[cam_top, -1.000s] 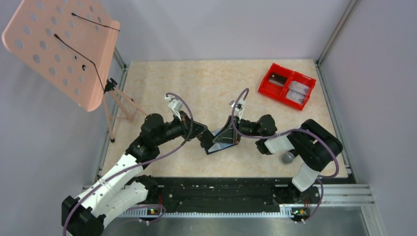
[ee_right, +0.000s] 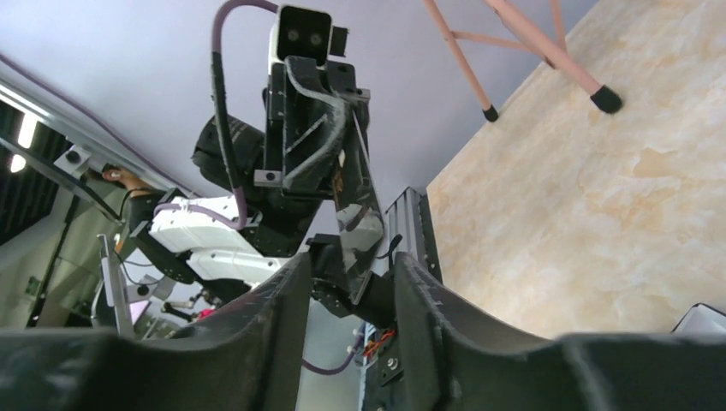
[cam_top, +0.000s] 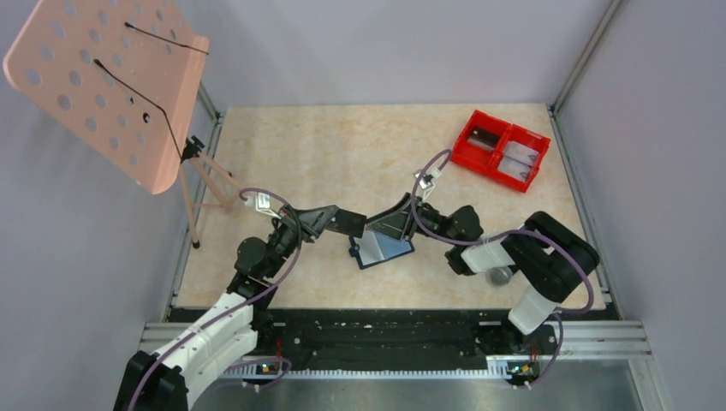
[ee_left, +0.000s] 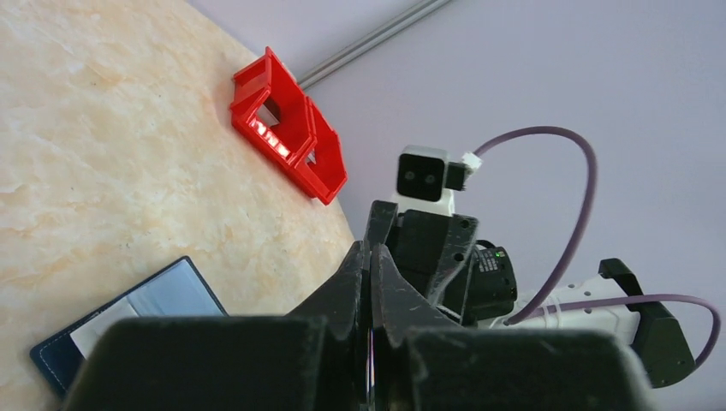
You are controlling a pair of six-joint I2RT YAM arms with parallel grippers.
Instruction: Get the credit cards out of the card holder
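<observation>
A dark, flat card (cam_top: 346,223) spans the space between my two grippers, above the table. My left gripper (cam_top: 331,219) is shut on one end of it; in the left wrist view the left gripper looks pinched together and the card hardly shows. The right wrist view has the card (ee_right: 356,224) nearly edge-on, its lower end in line with the gap of my right gripper, whose fingers stand apart. On the table below lies the open card holder (ee_left: 176,294), navy-edged with pale panels inside. Whether it holds other cards cannot be told.
A red divided bin (cam_top: 502,148) stands at the back right, with a dark item and pale flat pieces inside. A pink perforated stand (cam_top: 111,86) rises at the left, its legs (cam_top: 214,174) on the table. The table's back middle is bare.
The left gripper has drawn back leftward, bringing the card clear of most of the holder and turning it nearer level.
</observation>
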